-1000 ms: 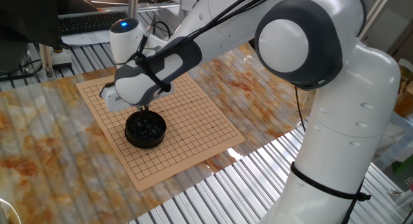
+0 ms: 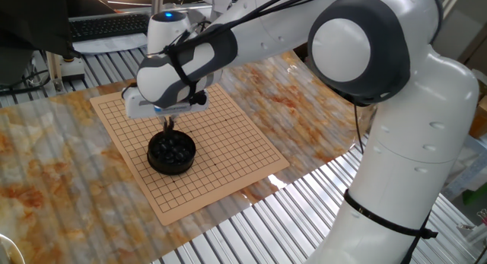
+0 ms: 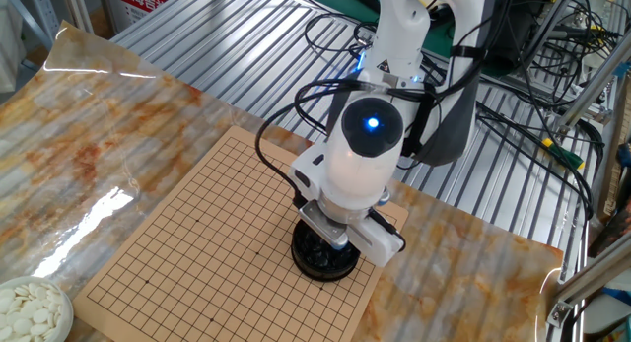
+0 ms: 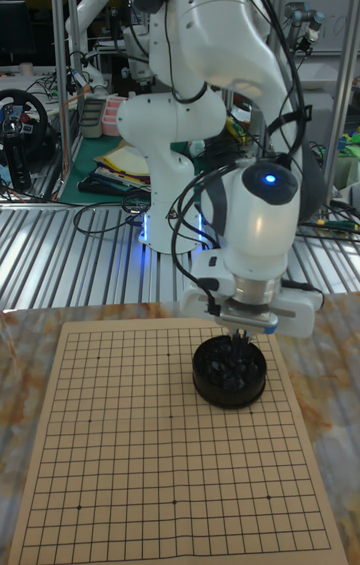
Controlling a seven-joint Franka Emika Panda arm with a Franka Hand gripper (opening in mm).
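A round black bowl (image 2: 171, 159) filled with black stones stands on the tan gridded board (image 2: 221, 146). My gripper (image 4: 241, 350) points down over the bowl, its dark fingertips at or just above the stones near the rim. Against the black bowl the fingers blur, so whether they are parted or closed on anything does not show. From the second exterior view, the hand covers part of the bowl (image 3: 320, 263) and hides the fingertips.
A pale bowl of white stones (image 3: 32, 310) sits beyond the board's corner on the marbled table cover (image 3: 108, 125). Most of the board is bare. Slatted metal tabletop (image 4: 64, 250) borders the cover near the robot's base.
The hand has turned and tilted about its fingers, its blue-lit top shifting right and higher in the first exterior view. The bowl and board have stayed put.
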